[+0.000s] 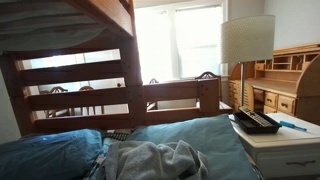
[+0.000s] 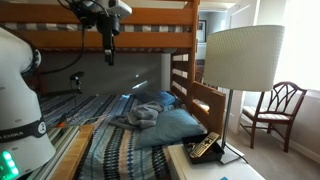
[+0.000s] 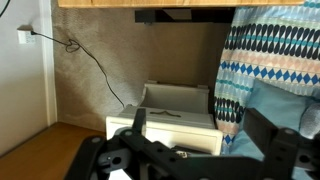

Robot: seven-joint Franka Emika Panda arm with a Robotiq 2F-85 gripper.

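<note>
High over the bed at the upper left of exterior view 2, my gripper (image 2: 108, 56) points downward, open and empty. From the wrist view, its black fingers (image 3: 258, 127) stand wide apart, and nothing lies between them. A grey cloth (image 2: 143, 109) is crumpled on the bed in front of a blue pillow (image 1: 205, 138). On the white nightstand (image 1: 285, 160) rests a black tray (image 1: 255, 122) with remote-like items (image 2: 206, 144) in it. Beside the tray is a thin blue object (image 1: 293, 126). My gripper touches none of these.
A lamp (image 2: 245, 57) rises close behind the tray. The upper bunk's wooden rail (image 2: 110, 40) runs near my arm, and slats (image 1: 80, 100) close off the bed's end. A striped quilt (image 2: 110, 150) covers the mattress. A wooden chair (image 2: 277, 110) stands farther back.
</note>
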